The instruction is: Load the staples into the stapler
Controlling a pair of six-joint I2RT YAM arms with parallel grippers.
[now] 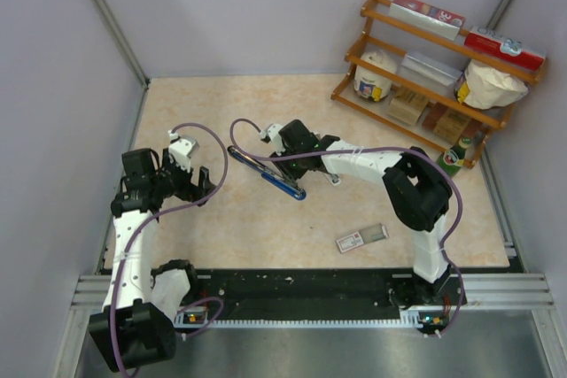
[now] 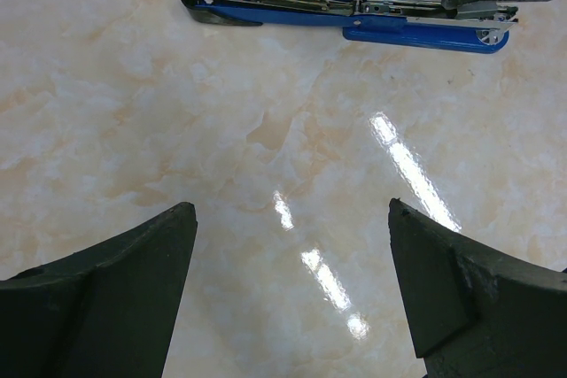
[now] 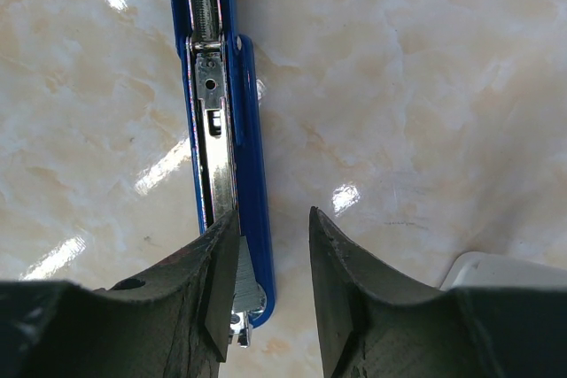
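The blue stapler [image 1: 283,185] lies unfolded on the table, its metal magazine [image 3: 215,143] bare along the top. At the magazine's near end sits a grey ridged staple strip [image 3: 244,282], partly covered by a finger of my right gripper. That gripper is open and low over the stapler: one finger [image 3: 213,276] overlaps the magazine and strip, the other stands to the right, above bare table. In the left wrist view, the strip [image 2: 478,11] shows at the stapler's right end. Off to the left, my left gripper [image 1: 205,188] is open and empty.
A staple box [image 1: 361,238] lies at the front right. A white object [image 3: 509,272] is close to my right gripper. The wooden rack [image 1: 425,86] with boxes and tubs stands at the back right, beside a green bottle [image 1: 454,157]. The left and front table is otherwise clear.
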